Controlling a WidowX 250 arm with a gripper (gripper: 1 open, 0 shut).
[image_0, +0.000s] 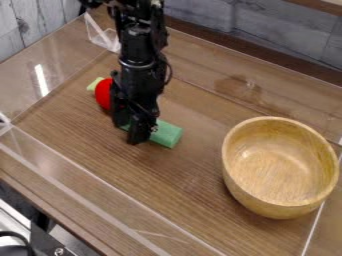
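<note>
The black gripper (134, 122) reaches down from the top of the camera view onto a green block (163, 134) at the middle left of the wooden table, its dark fingers over the block's left part. Whether they grip it is unclear. A red round object (103, 95) with a pale green part lies just left of the gripper, partly hidden behind it.
A large yellow bowl (278, 168) takes up the right side of the table (160, 205). The front and back right of the table are clear. A translucent item stands at the back left edge.
</note>
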